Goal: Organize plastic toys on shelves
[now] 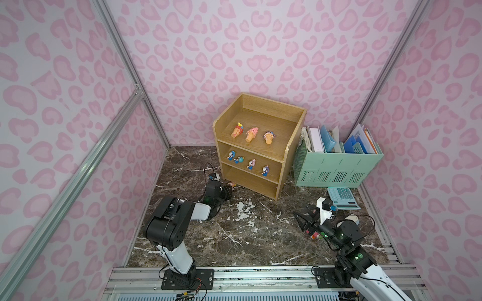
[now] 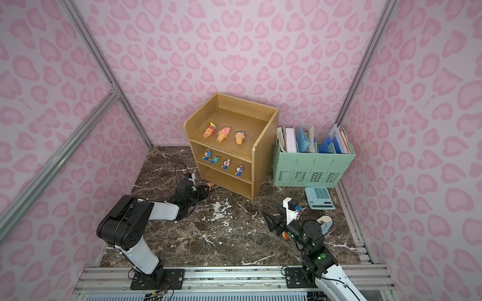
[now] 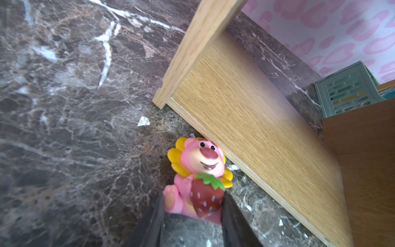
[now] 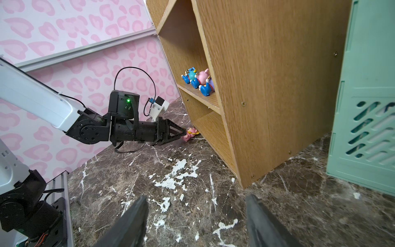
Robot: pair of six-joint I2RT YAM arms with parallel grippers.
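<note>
A pink bear toy with yellow petals and a strawberry (image 3: 203, 164) lies on the marble table against the bottom board's front edge of the wooden shelf (image 3: 246, 103). My left gripper is around its lower part, fingers part open, one finger on each side; whether they grip it cannot be told. Three ice-cream-cone toys (image 1: 251, 134) lie on the top shelf. Several small blue and pink figures (image 1: 251, 163) stand on the middle shelf; the bottom one looks empty. My right gripper stands open and empty, low at the front right.
Beside the shelf stands a green file basket (image 1: 336, 168) with a calculator (image 1: 343, 197) before it. Some small colourful toys (image 1: 315, 234) are partly hidden under the right arm. Mid-table is clear.
</note>
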